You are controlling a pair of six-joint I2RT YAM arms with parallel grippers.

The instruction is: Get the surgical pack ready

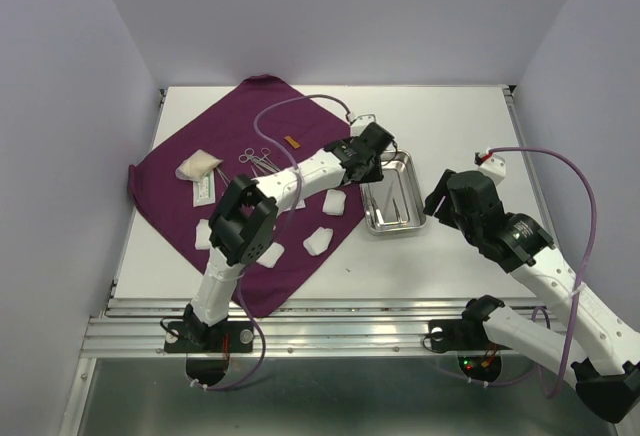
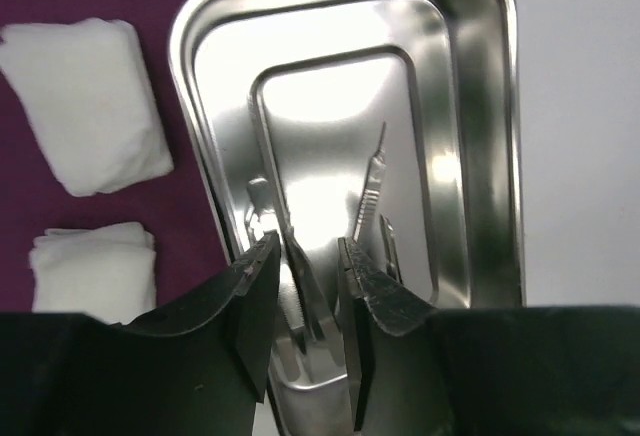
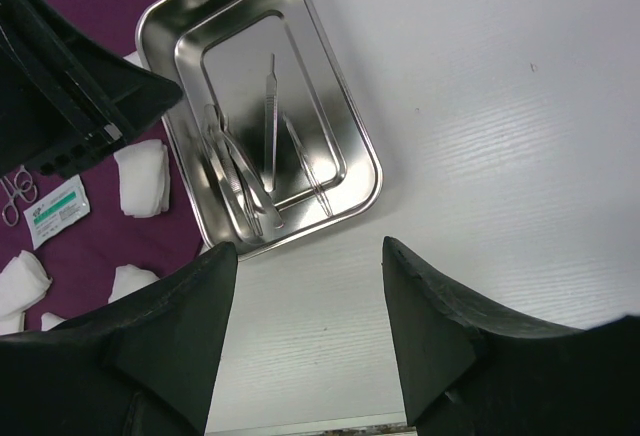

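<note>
The metal tray (image 2: 465,206) holds several steel instruments, among them a scalpel handle (image 3: 271,126) and tweezers (image 3: 305,161). My left gripper hangs over the tray's upper-left part, its fingers part open above the instruments, with nothing clearly held. My right gripper stands open to the right of the tray, nothing between its fingers. Folded gauze pads (image 2: 85,106) lie left of the tray on the purple cloth (image 1: 250,106).
Scissors (image 1: 247,157), packets (image 1: 203,190), a wrapped bundle (image 1: 197,164) and more gauze lie on the cloth. Bare white table (image 3: 500,156) is clear right of the tray.
</note>
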